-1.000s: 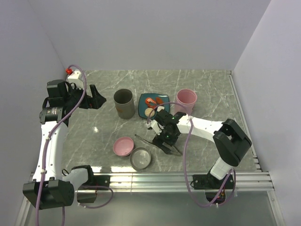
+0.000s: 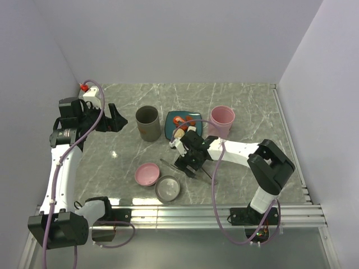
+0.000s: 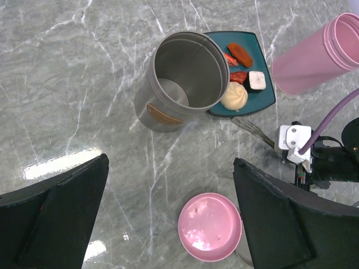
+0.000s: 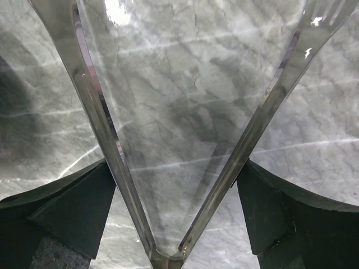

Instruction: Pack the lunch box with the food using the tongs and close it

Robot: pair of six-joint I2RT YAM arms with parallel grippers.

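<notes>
A teal plate [image 2: 170, 123] holds sushi, a strawberry and a cream puff [image 3: 234, 96], between a grey container [image 2: 148, 126] and a pink container [image 2: 222, 115]. My left gripper [image 2: 115, 119] hangs open and empty at the left, above the table. My right gripper is open, low over a pair of metal tongs: the left arm and the right arm run between or along its fingers in a V in the right wrist view. In the top view the arm partly hides them.
A pink dish [image 2: 147, 174] and a grey dish [image 2: 168, 188] lie at the front centre. The left and right back of the marble table [image 2: 258, 106] are clear. Walls border the table.
My right gripper and arm have shifted slightly toward the back left. My left gripper has moved slightly right and down in the top view.
</notes>
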